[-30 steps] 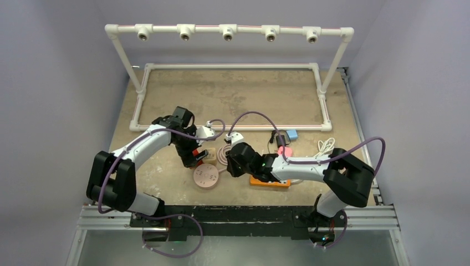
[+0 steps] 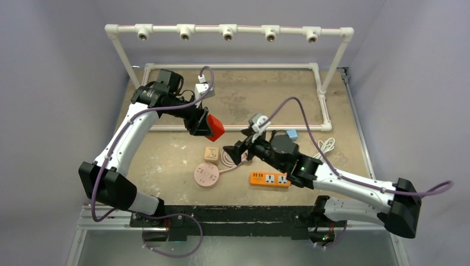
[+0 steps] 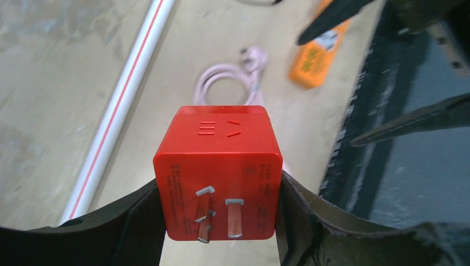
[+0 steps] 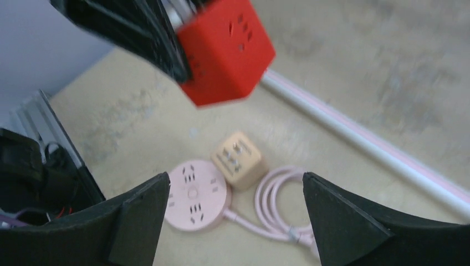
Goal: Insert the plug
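A red cube plug adapter (image 3: 216, 155) with metal prongs and socket slots is gripped by my left gripper (image 2: 202, 124), raised over the board. My right gripper (image 2: 235, 149) is open, just right of and below it, its fingers empty in the right wrist view. Beneath them lie a beige cube socket (image 2: 211, 153), a round pink power strip (image 2: 205, 175) with coiled cable, and an orange power strip (image 2: 270, 178).
A white pipe frame (image 2: 233, 66) lies on the board, with an overhead rail above. A blue block (image 2: 292, 133) and a white coiled cable (image 2: 327, 146) sit at the right. The back of the board is clear.
My left gripper has lifted the red adapter up and toward the right from beside the beige cube. The right arm has risen and shifted, its elbow moving toward the front right.
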